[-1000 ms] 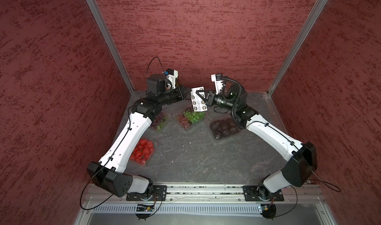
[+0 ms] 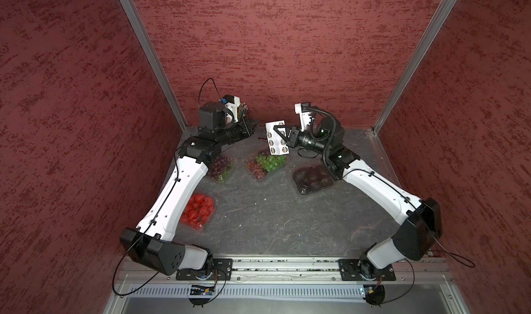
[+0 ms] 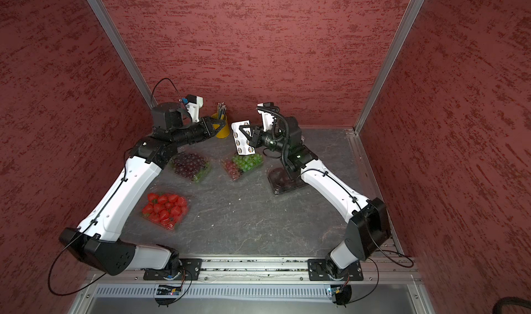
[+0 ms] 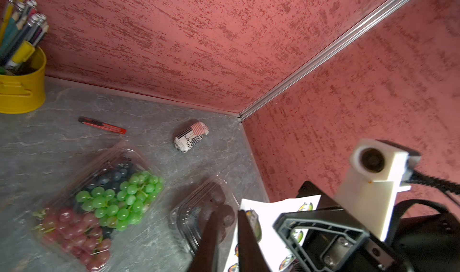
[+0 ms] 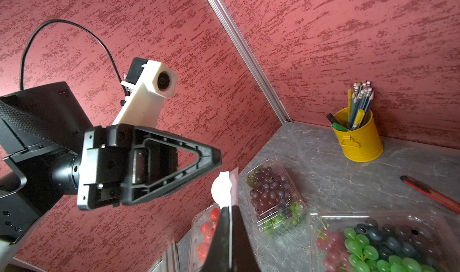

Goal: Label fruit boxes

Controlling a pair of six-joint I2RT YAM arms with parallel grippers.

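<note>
A white sheet of round labels hangs upright in midair, with my right gripper shut on it. In the right wrist view it stands edge-on between the fingers. One label, its pale back showing, juts away from the sheet; the left wrist view shows this label too. My left gripper is a little open, nothing visible between its fingers, and stands apart from the sheet. Fruit boxes on the table hold strawberries, dark grapes, mixed grapes and dark round fruit.
A yellow pencil bucket stands near the back wall. A red cutter and a crumpled, printed wrapped item lie behind the boxes. The front middle of the table is clear.
My left gripper has drawn back to the left, away from the sheet. The right arm has stayed still.
</note>
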